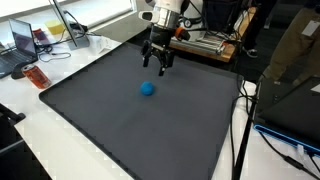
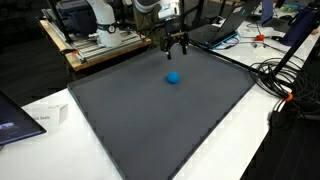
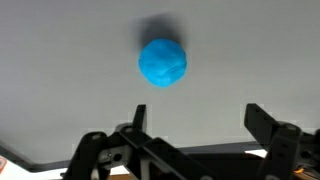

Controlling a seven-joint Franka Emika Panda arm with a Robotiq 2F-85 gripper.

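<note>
A round blue object [image 1: 147, 88] rests on the dark grey work surface. In the wrist view the blue object [image 3: 162, 63] lies above the gap between the fingers, slightly left of centre, with a shadow behind it. My gripper [image 1: 154, 67] is just beyond it, raised over the far part of the surface. Seen from the other side, the gripper [image 2: 176, 50] is behind the blue object [image 2: 173, 77] and apart from it. In the wrist view the gripper has its fingers spread wide, nothing between them.
An orange-red can [image 1: 36, 77] and a laptop [image 1: 25, 45] stand off to the left side. Black cables [image 2: 285, 80] run beside the surface. A paper sheet [image 2: 30, 120] lies off the surface. The grey surface around the blue object is clear.
</note>
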